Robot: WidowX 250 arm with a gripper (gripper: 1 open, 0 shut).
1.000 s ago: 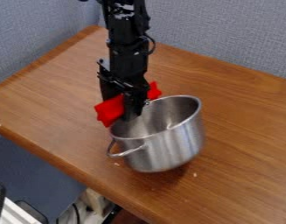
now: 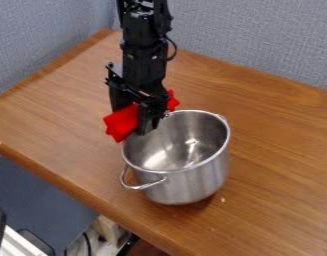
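Note:
The black arm hangs from the top centre, its gripper [image 2: 142,112] low over the left rear rim of a steel pot [image 2: 186,175]. A red object [image 2: 120,123] shows on both sides of the gripper, at the pot's rear left; the fingers are largely dark against it, and whether they are closed on it cannot be made out. The pot has a loop handle at the front left and stands on the wooden table [image 2: 278,170].
The table's left edge runs diagonally, with cables and clutter below at the lower left. A padded grey wall [image 2: 259,40] lies behind. The table is clear to the right and at the back left.
The gripper and red object have shifted slightly left. The pot has also moved a little left and toward the front, and sits more level.

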